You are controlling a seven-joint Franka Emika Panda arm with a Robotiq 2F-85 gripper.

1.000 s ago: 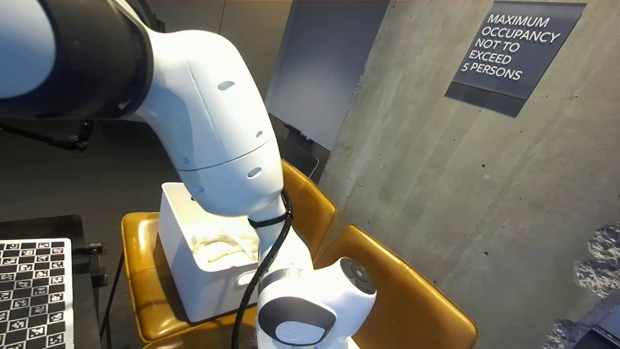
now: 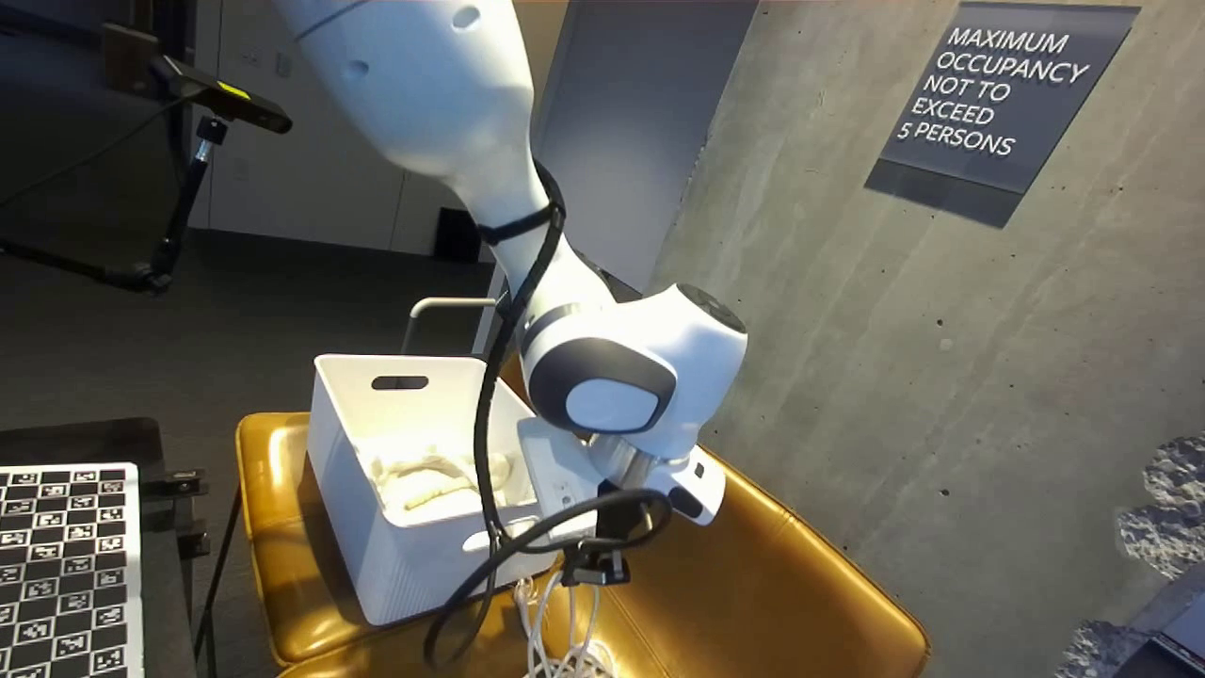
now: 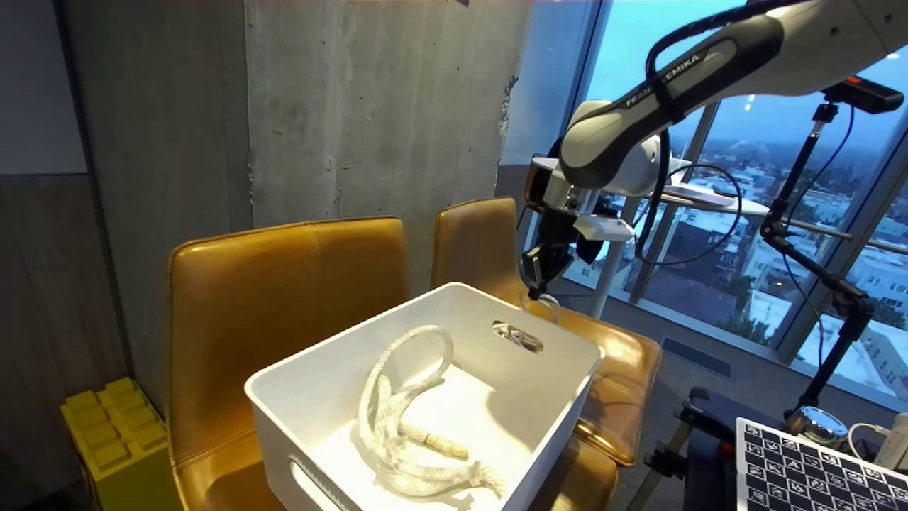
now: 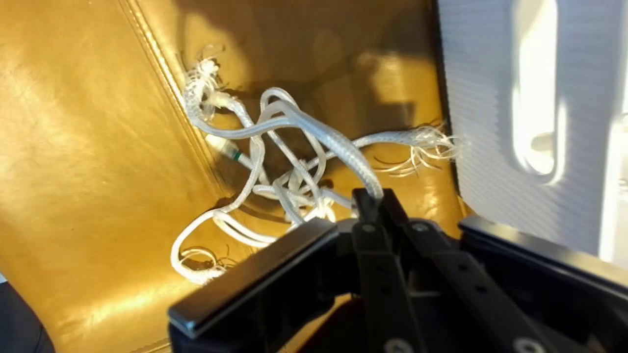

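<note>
In the wrist view my gripper is shut on a strand of thin white rope [image 4: 329, 136], which arcs from the fingertips down to the left. The rest of that rope is a loose tangle with frayed ends on the tan leather chair seat [image 4: 82, 194]. A large white bin [image 3: 545, 400] stands beside it, on the right in the wrist view. Inside the bin lies a thicker cream rope [image 3: 400, 464], coiled and looped. From the second exterior view, my gripper [image 3: 534, 294] is outside the bin, just past its far end wall.
Tan chair backs [image 3: 289, 315] stand along the concrete wall [image 2: 904, 339]. A checkered board [image 2: 68, 565] is on a dark stand near the bin. A camera on a black arm [image 2: 226, 102] stands behind. Part of the bin floor is bare.
The arm has risen and drawn back toward the bin in the first exterior view. Its hand now shows beside the bin's near wall, with white rope below.
</note>
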